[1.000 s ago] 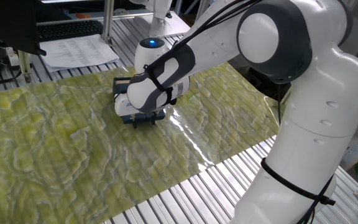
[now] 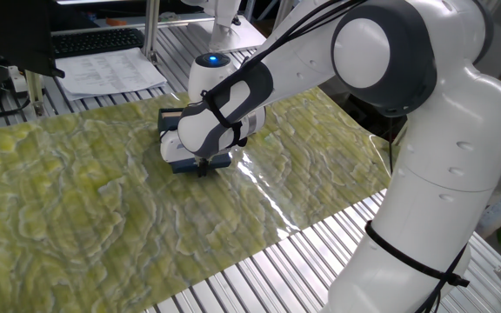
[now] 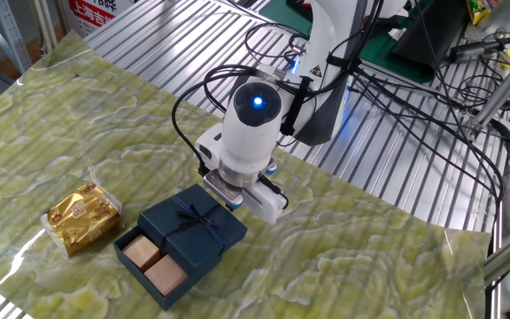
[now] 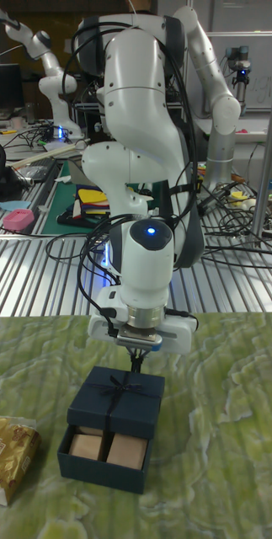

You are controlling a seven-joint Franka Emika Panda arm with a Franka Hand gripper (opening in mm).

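Note:
A dark blue gift box stands on the green marbled sheet. Its lid (image 3: 191,223), tied with a dark ribbon bow (image 4: 117,388), sits shifted toward the robot over the box base (image 4: 103,472). Two tan blocks (image 3: 168,273) show in the uncovered part. My gripper (image 2: 203,169) points down at the lid's robot-side edge, its dark fingers drawn together. Whether ribbon or lid edge lies between them is not visible. In exterior view 2 the hand (image 3: 259,199) hides the fingertips.
A gold foil packet (image 3: 82,219) lies beside the box. Printed papers (image 2: 111,74) and a keyboard (image 2: 98,42) lie beyond the sheet. Much of the marbled sheet (image 2: 50,209) is bare. Loose cables (image 3: 423,133) run near the arm's base.
The two fingers stood apart a second ago and are now together. The arm and the box look unmoved.

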